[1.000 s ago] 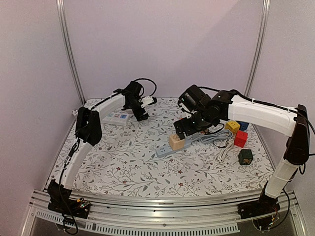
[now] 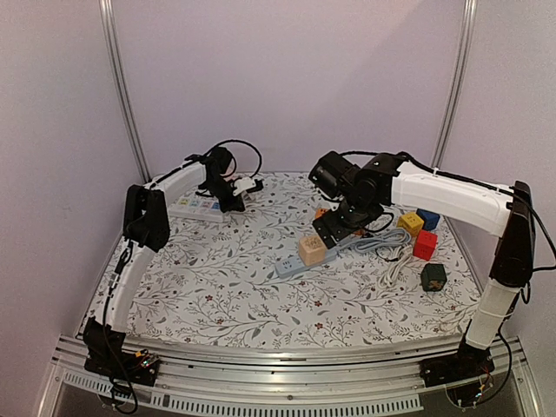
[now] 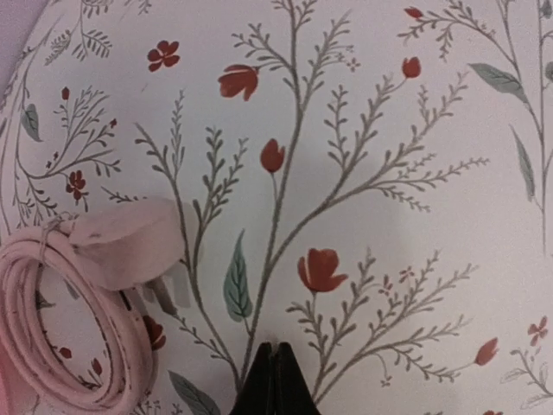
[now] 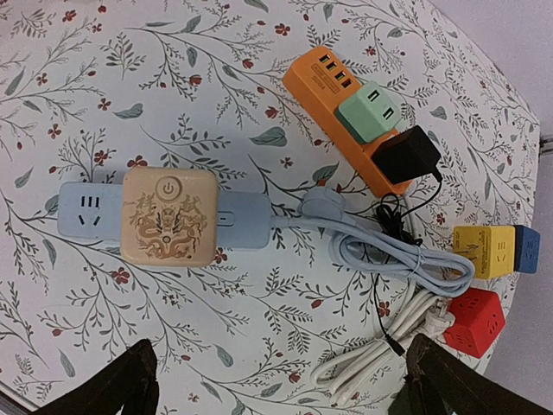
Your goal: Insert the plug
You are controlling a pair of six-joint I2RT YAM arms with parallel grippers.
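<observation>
A light blue power strip [image 4: 86, 211] carries a beige cube plug [image 4: 168, 216] with a dragon print, also seen in the top view [image 2: 312, 250]. An orange strip [image 4: 312, 76] holds a mint plug [image 4: 367, 111] and a black plug [image 4: 406, 154]. My right gripper is open, empty, above the blue strip. My left gripper is shut, nothing visible between its fingers, low over the cloth at back left, beside a coiled pinkish cable [image 3: 130, 363].
At the right stand yellow [image 2: 410, 223], blue [image 2: 427, 219], red [image 2: 425, 246] and dark green [image 2: 433, 278] cubes, with white cable [image 4: 354, 365]. A pale flat strip [image 2: 195, 208] lies under the left arm. The front left of the table is clear.
My left arm has moved leftward. My right gripper has shifted slightly, moving a little to the right from where it was a second ago. The objects on the table look unmoved.
</observation>
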